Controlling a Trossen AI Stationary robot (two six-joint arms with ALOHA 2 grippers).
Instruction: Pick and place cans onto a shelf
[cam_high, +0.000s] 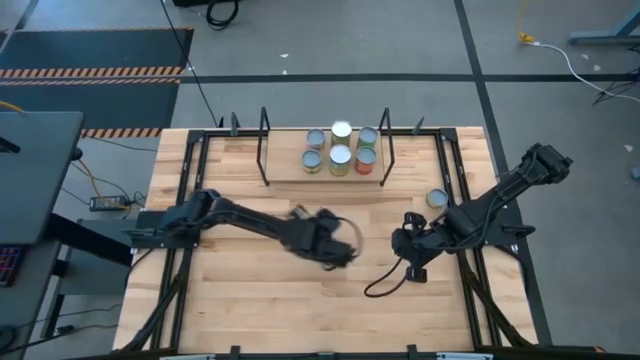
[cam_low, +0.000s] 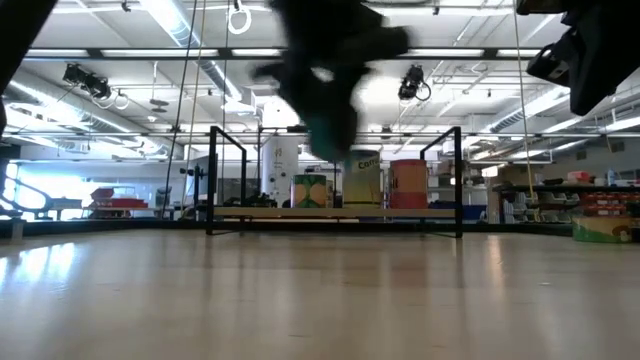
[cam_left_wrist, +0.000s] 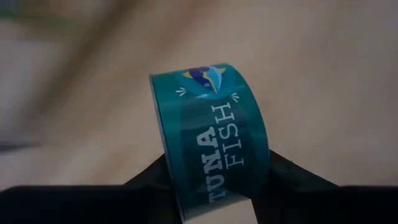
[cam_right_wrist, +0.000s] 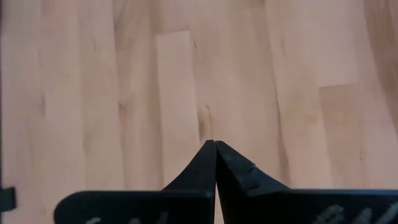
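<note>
The teal tuna can (cam_left_wrist: 214, 134) is clamped between the dark fingers of my left gripper, tilted, its label facing the left wrist camera. From above, the left gripper (cam_high: 338, 252) is blurred over the middle of the table, and the can in it cannot be made out clearly. The low view shows a teal patch of the can (cam_low: 322, 138) under the blurred arm. My right gripper is shut with bare wood below it. The wooden shelf (cam_high: 290, 172) at the back carries several cans, among them a red one (cam_low: 408, 184) and a tall yellow one (cam_low: 362, 180).
Another can (cam_high: 437, 198) stands on the table beside the right frame rail. Black side brackets (cam_high: 263, 150) bound the shelf. The front of the table (cam_high: 320, 315) is clear. My right arm (cam_high: 470, 220) reaches in from the right.
</note>
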